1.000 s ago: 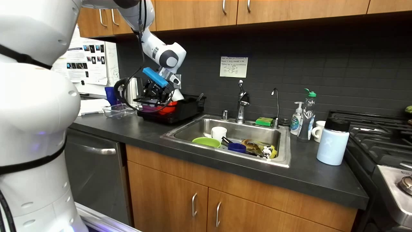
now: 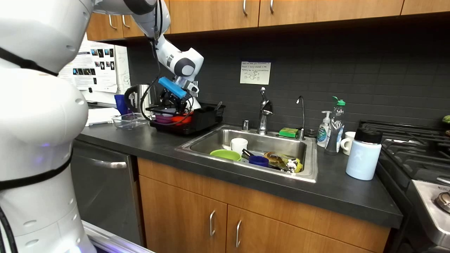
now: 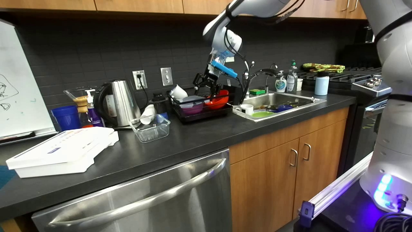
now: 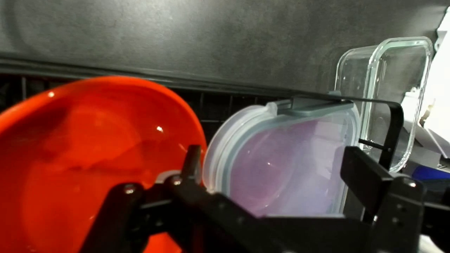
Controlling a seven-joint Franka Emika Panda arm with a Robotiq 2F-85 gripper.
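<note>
My gripper is open over the black dish rack point(image 3: 201, 116), its fingers spread wide with nothing gripped between them. In the wrist view a clear-lidded container, purple beneath point(image 4: 291, 168), lies in the gap between the fingers. Close by one finger point(image 4: 192, 162) is a large red bowl point(image 4: 114, 126), its inside showing. The other finger point(image 4: 362, 177) is near the rack's wire end. Exterior view 2 shows the purple container point(image 3: 191, 107) and red bowl point(image 3: 218, 100) side by side in the rack. Whether a finger touches either one I cannot tell.
An empty glass dish point(image 3: 152, 129) stands on the counter beside the rack, with a kettle point(image 3: 125, 102) behind it. A white cup point(image 3: 178, 92) leans in the rack. The sink point(image 2: 310, 158) holds several dishes. Counter in front of the rack is bare.
In exterior view 1 the gripper and blue-wrapped wrist have shifted slightly right and a little down. The dishes in the rack and sink look unchanged.
</note>
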